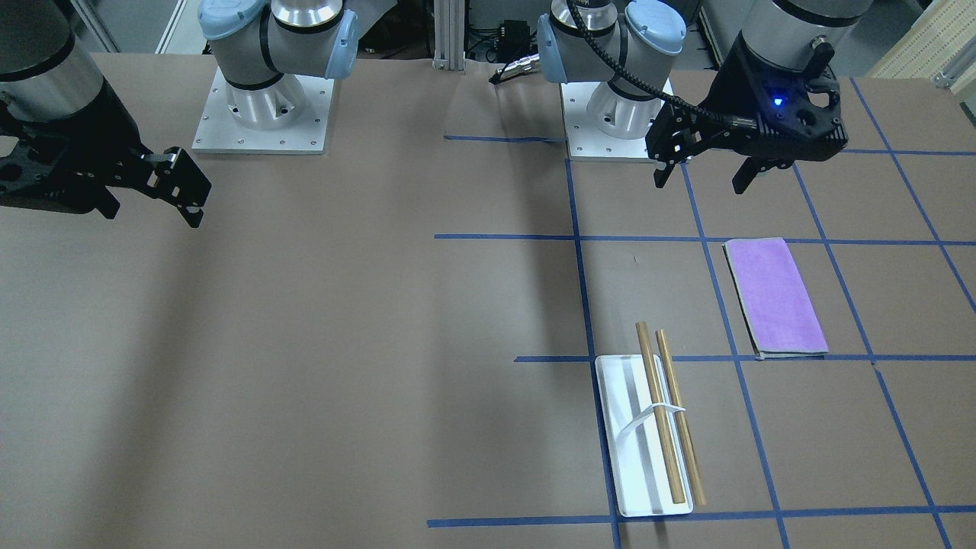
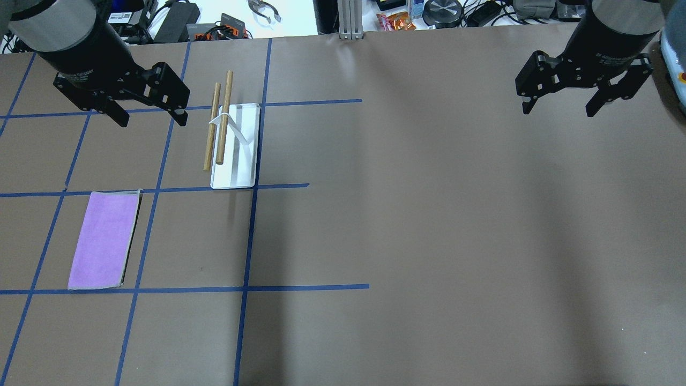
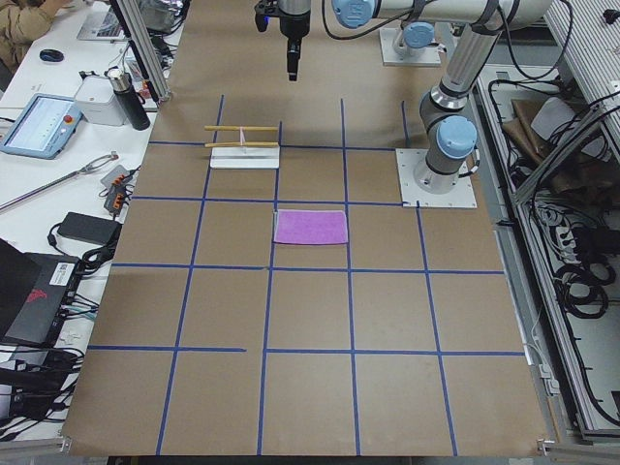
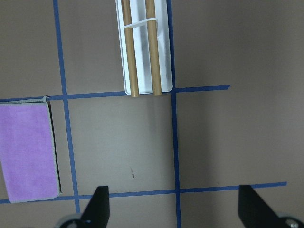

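A white tray (image 1: pixel 633 467) holds two wooden sticks (image 1: pixel 669 448) set lengthwise and joined by a thin white piece, on the taped table. A folded purple cloth (image 1: pixel 775 294) lies beside it, farther back in the front view and lower left in the wrist view (image 4: pixel 26 147). My gripper hangs high above the table, open, with nothing between its fingers; in the top view it is at the upper left (image 2: pixel 151 119), left of the tray.
A second arm (image 2: pixel 579 87) with its own gripper hangs at the other side. Most of the taped table (image 2: pixel 418 225) is bare. Cables and equipment lie beyond the table's edges.
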